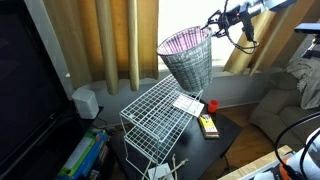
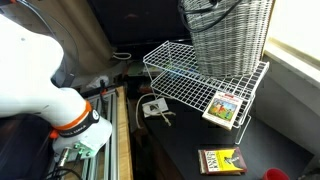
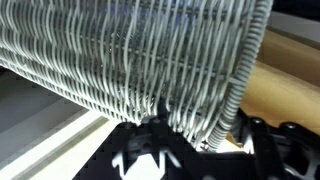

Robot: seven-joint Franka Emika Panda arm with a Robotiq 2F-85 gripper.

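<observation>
A tall grey woven basket (image 1: 190, 65) with a pink-looking inside is held tilted by my gripper over the far end of the white wire rack (image 1: 150, 115). In exterior view 2 the basket (image 2: 225, 45) stands over the rack's far part; whether its base bears on the wires is unclear. My gripper (image 1: 209, 29) is at the basket's right upper rim. In the wrist view, the basket's thick rim (image 3: 232, 95) runs down between the dark fingers. How firmly the fingers meet the rim cannot be made out.
A picture card or packet (image 2: 222, 109) lies on the rack's near edge. On the dark table are a yellow-red packet (image 2: 221, 160), a red cup (image 1: 213, 105) and a white item with a cord (image 2: 155, 106). A window and curtain stand behind the basket.
</observation>
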